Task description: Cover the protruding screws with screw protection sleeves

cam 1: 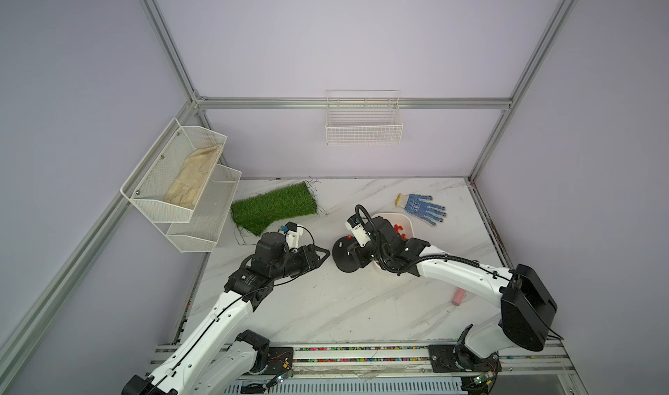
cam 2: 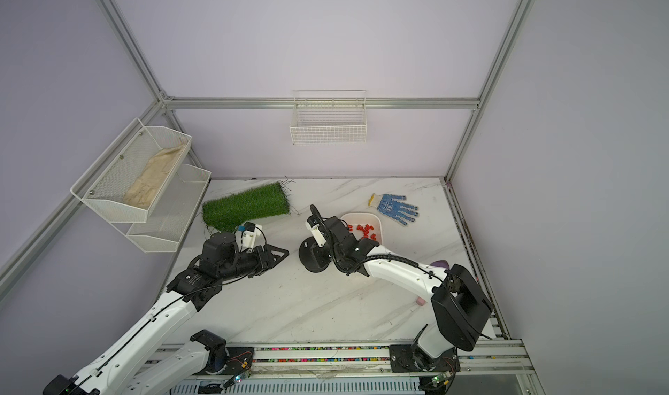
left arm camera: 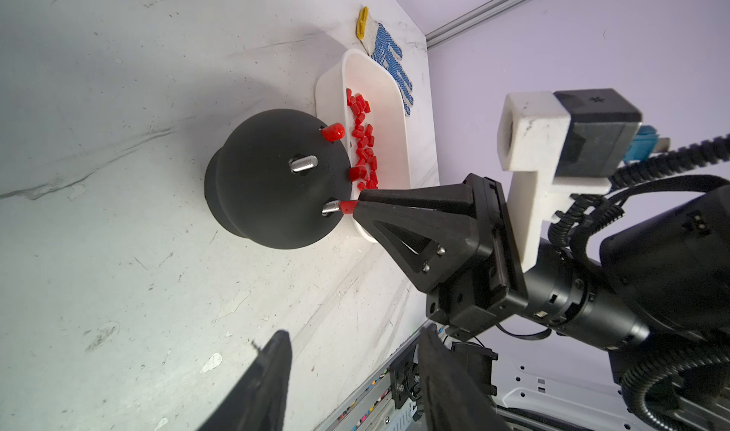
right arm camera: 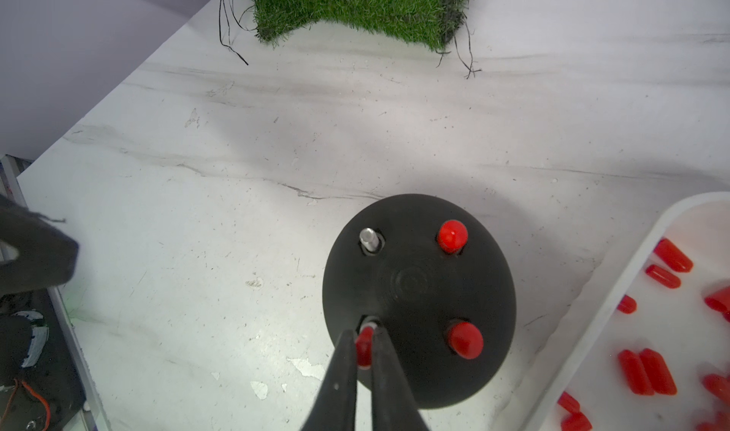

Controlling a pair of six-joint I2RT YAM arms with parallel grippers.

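Note:
A round black base (right arm camera: 413, 282) carries several upright screws. Two of them wear red sleeves, one at the far right (right arm camera: 452, 235) and one at the near right (right arm camera: 465, 339). The far-left screw (right arm camera: 369, 238) is bare metal. My right gripper is shut on a red sleeve (left arm camera: 348, 206) at the near-left screw (left arm camera: 330, 207); the sleeve's end meets the screw tip, and bare thread shows below it. Whether the sleeve sits over the tip cannot be told. Left of the base, my left gripper stands open and empty.
A white tray (left arm camera: 403, 127) of loose red sleeves stands right of the base, partly under the right arm. Green turf (cam 1: 274, 207) lies at the back left, a blue glove (cam 1: 422, 208) at the back right. The front middle of the table is clear.

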